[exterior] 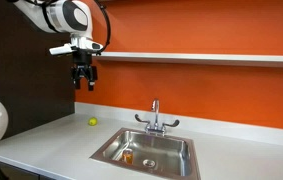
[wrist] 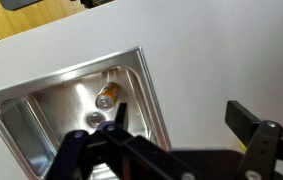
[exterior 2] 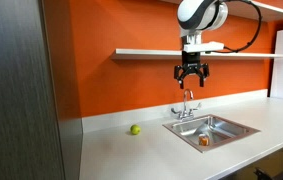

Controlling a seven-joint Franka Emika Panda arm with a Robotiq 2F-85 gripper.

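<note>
High over the counter, my gripper (exterior: 84, 86) points down with its fingers apart and nothing between them. From the wrist, the open gripper has one finger over the sink and the other over bare counter. A small orange-brown item (wrist: 107, 96), perhaps a can or small bottle, rests on the floor of the metal sink (exterior: 171, 170), close to the drain (wrist: 95, 119). A yellow-green round object (exterior 2: 135, 129), like a fruit or ball, sits on the counter left of the sink; in the wrist view the gripper hides nearly all of it.
A faucet (exterior: 156, 118) with two handles rises behind the sink. Above it a white shelf (exterior 2: 146, 54) runs along the orange wall, near the arm. Dark panels close off the left side. The white counter (exterior 2: 111, 160) is mostly clear.
</note>
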